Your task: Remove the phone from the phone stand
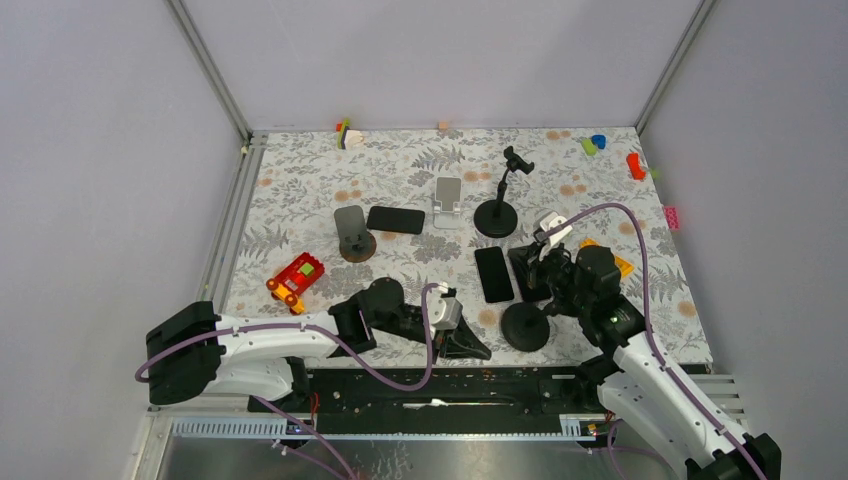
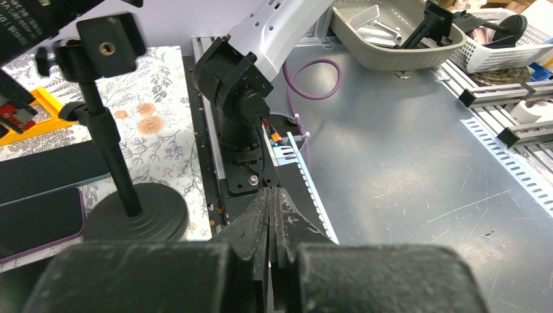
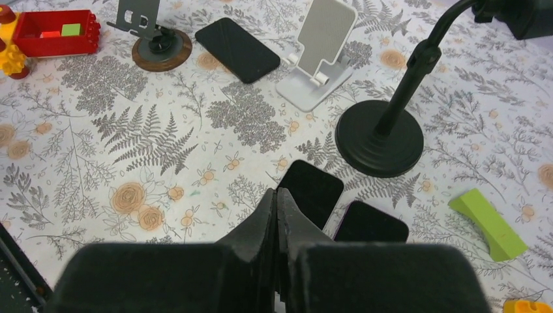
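The front black phone stand [image 1: 525, 327] has a round base, and its upright and small head [image 2: 116, 47] show with no phone on them in the left wrist view. One dark phone [image 1: 395, 220] lies flat between the brown-based stand [image 1: 352, 228] and the white stand [image 1: 447, 205]. Three more phones rest side by side on the cloth. My left gripper is shut and empty, left of the front stand's base. Shut with nothing visible between its fingers, my right gripper hovers over the table by the phones.
Another tall black stand [image 1: 495, 218] with an empty clamp stands at the back. A red toy cart [image 1: 297, 275] is at the left; a green block [image 3: 489, 225] and a yellow piece [image 1: 622, 262] are at the right. Cloth at centre left is clear.
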